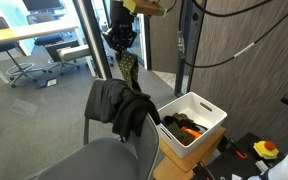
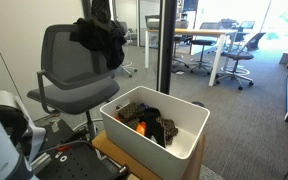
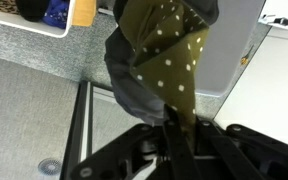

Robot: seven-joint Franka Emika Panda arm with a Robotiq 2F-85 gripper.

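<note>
A dark olive cloth with pale dots [image 3: 169, 45] hangs from my gripper, which is shut on its upper end. In exterior view 1 the dotted cloth [image 1: 129, 68] dangles above the back of a grey chair [image 1: 104, 160]. Black cloth [image 1: 122, 105] is draped over that chair back; the dotted cloth's lower end meets it in this view, though whether they touch I cannot tell. In exterior view 2 the gripper is out of the picture above, and dark cloth [image 2: 102, 40] covers the chair's backrest.
A white bin [image 2: 189, 130] holding several dark cloths and something orange [image 2: 140, 128] stands on a wooden surface [image 2: 124, 155]. A dark upright post [image 2: 167, 50] rises behind it. Colourful small items [image 1: 265, 149] lie near the robot's base.
</note>
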